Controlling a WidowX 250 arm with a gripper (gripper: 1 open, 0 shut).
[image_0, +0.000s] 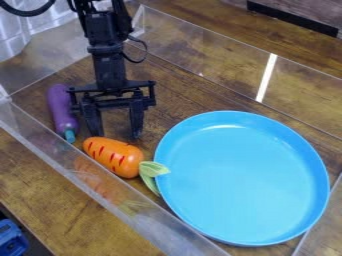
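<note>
My black gripper (115, 118) points down over the wooden floor of the bin, its fingers spread open with nothing visible between them. Just left of it a purple eggplant toy (59, 105) lies lengthwise. An orange carrot toy (112, 155) with dark stripes and pale green leaves lies just below the fingertips, toward the front. To the right is a large round blue plate (241, 180), the carrot's leaves reaching its left rim.
Clear plastic walls (47, 150) border the area. Bare wood (187, 95) is free behind the plate. A blue object (7, 240) sits outside at the lower left.
</note>
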